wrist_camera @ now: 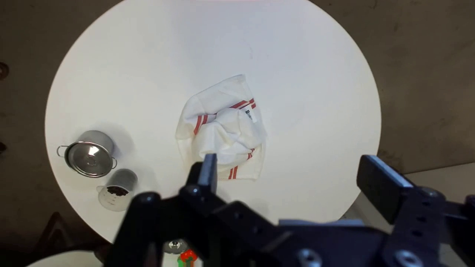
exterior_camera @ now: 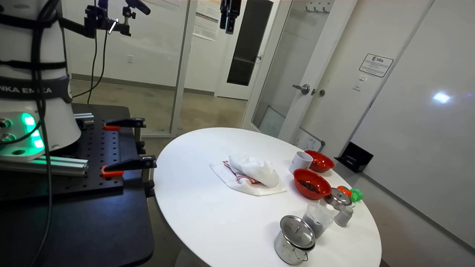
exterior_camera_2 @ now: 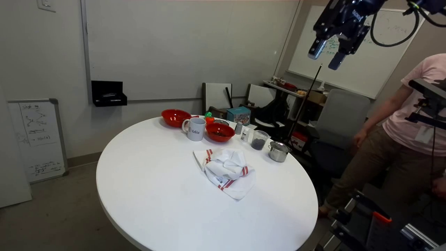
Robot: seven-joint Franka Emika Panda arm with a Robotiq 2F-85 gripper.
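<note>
My gripper (exterior_camera_2: pixel 327 61) hangs high above the table, its fingers wide apart and nothing between them. In the wrist view one of its fingers (wrist_camera: pixel 207 171) overlaps the lower edge of a crumpled white towel (wrist_camera: pixel 227 133) with red stripes, far below it. The towel (exterior_camera_2: pixel 228 167) lies bunched up near the middle of the round white table (exterior_camera_2: pixel 146 200); whether anything is under its folds cannot be seen. Only the tip of the gripper (exterior_camera: pixel 229 27) enters exterior view 1, at the top edge.
Along the table's far side stand a mug (exterior_camera_2: pixel 195 129), two red bowls (exterior_camera_2: pixel 175 117) (exterior_camera_2: pixel 220 131), a shaker (exterior_camera_2: pixel 245 134), a clear cup (exterior_camera_2: pixel 260 140) with dark contents and a lidded steel pot (exterior_camera_2: pixel 278 151). The table's near part is bare. A person (exterior_camera_2: pixel 401 121) stands at the right.
</note>
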